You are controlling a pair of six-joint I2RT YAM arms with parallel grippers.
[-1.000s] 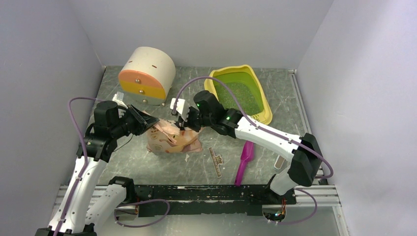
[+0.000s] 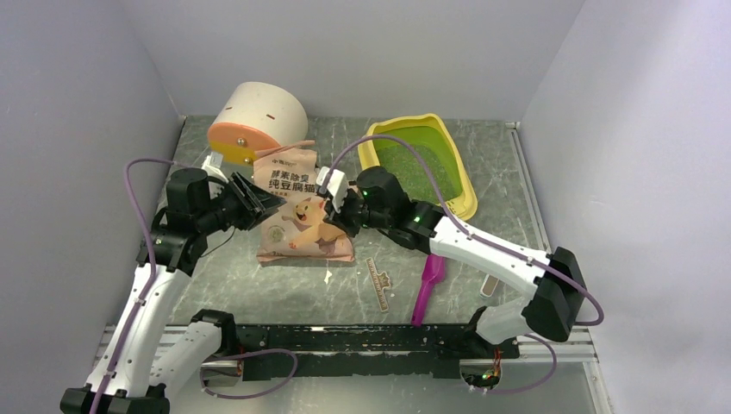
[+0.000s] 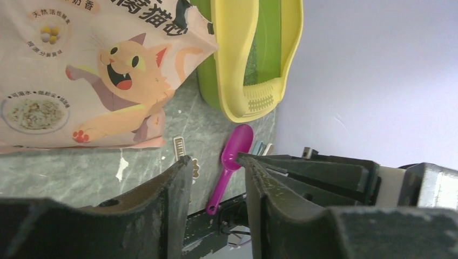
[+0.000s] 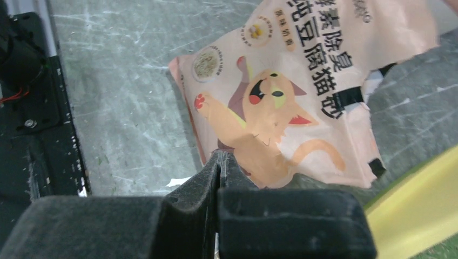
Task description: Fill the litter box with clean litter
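The pink bag of litter [image 2: 297,185] lies spread out on the table, printed side up, its top toward the back. My left gripper stands open with empty space between its fingers, left of the bag in the top view. In the right wrist view my right gripper is shut with nothing between its fingers; the bag [image 4: 270,108] lies beyond the tips, outside them. The yellow-rimmed green litter box [image 2: 470,204] stands behind the right arm, a layer of greenish litter showing inside it.
A white drum-shaped cabinet [image 2: 259,112] with an orange front stands at the back left, next to the bag's top. A magenta scoop [image 2: 427,289] and a small brown strip [image 2: 377,285] lie near the front edge. Walls close in on both sides.
The bag's top, earlier folded forward and held in the left gripper, has fallen back and lies flat. The right gripper has shifted slightly right.
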